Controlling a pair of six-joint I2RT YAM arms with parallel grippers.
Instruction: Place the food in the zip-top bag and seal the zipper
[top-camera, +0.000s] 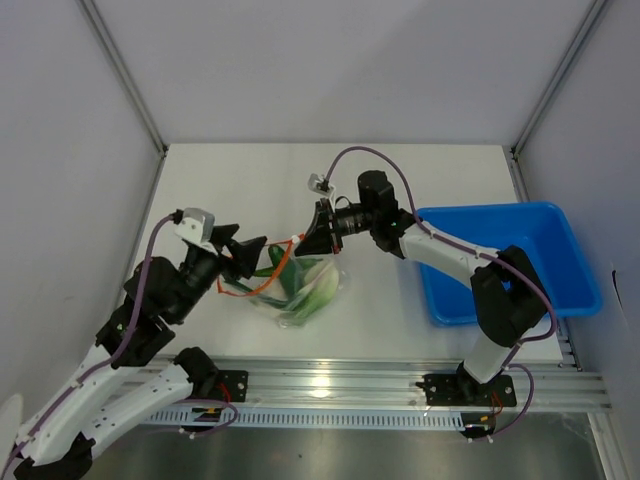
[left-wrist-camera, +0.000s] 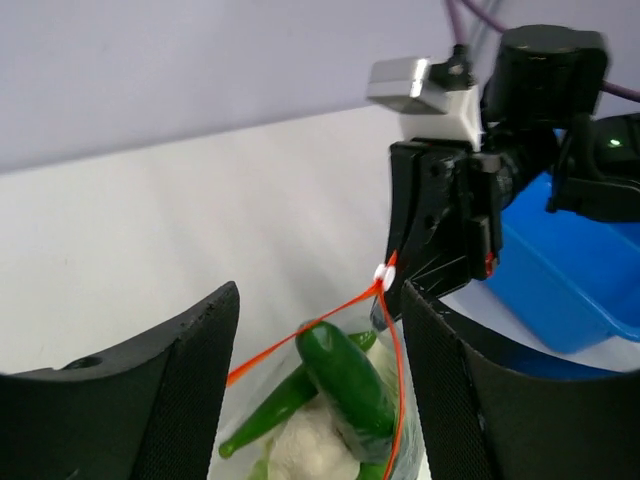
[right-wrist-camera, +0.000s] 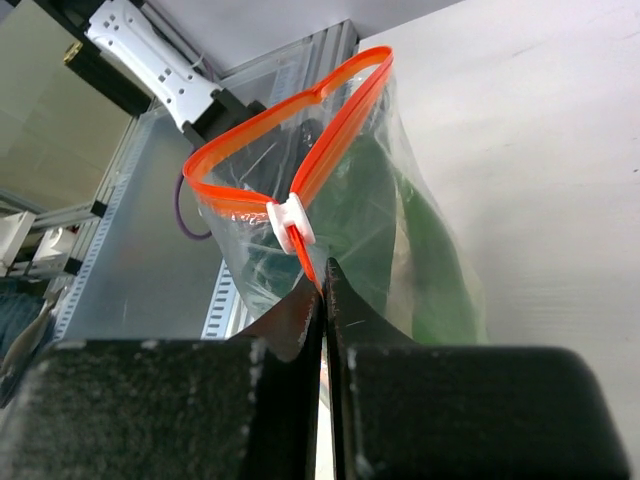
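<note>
The clear zip bag (top-camera: 310, 300) with orange zipper stands mid-table, holding a dark green vegetable (left-wrist-camera: 348, 385), a thinner green one and pale items. Its white slider (right-wrist-camera: 289, 220) is near the right end of the zipper. My right gripper is shut at that corner, on the thin orange zipper end below the slider; the mouth loops open. My left gripper (top-camera: 247, 250) stands open at the bag's left, above the zipper, with nothing between its fingers in the left wrist view.
A blue bin (top-camera: 540, 250) sits at the table's right. The white table (top-camera: 230, 175) is clear behind the bag; a metal rail runs along the front edge.
</note>
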